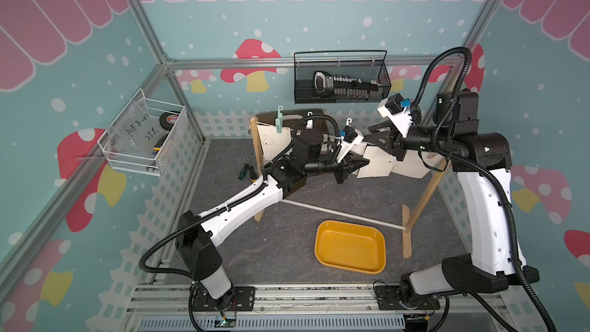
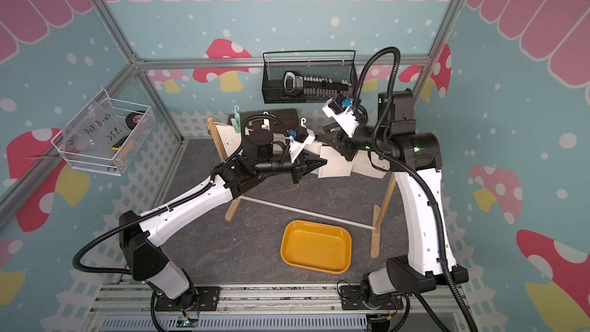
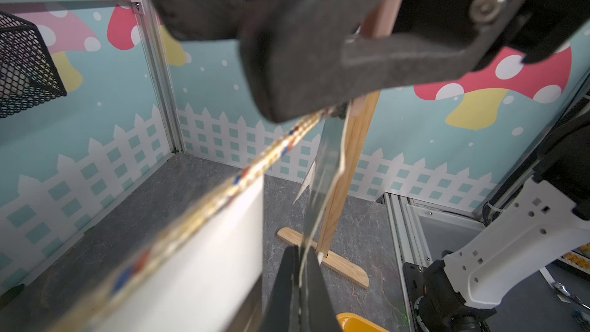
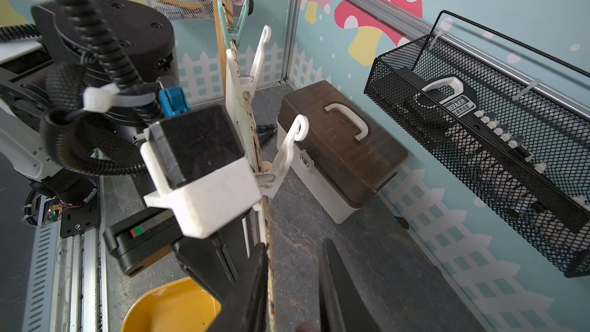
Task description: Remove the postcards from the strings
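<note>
Pale postcards (image 1: 375, 163) hang from a patterned string (image 3: 245, 178) on a wooden frame. My left gripper is shut low on the thin edge of a clear-looking card (image 3: 324, 172), which runs down between its fingertips. Just above the string, my right gripper has its fingers closed part way, with a gap still visible; a small pinkish piece (image 4: 305, 327), seemingly a clip, shows between them at the bottom of the right wrist view. White clips (image 4: 284, 155) and a green clip (image 1: 279, 120) sit further left along the string.
A yellow tray (image 1: 350, 246) lies empty on the floor in front. Behind the string stand a brown-lidded box (image 4: 344, 141) and a black mesh basket (image 1: 341, 80) on the wall. Both grippers are close together; the frame's wooden post (image 1: 424, 199) is to the right.
</note>
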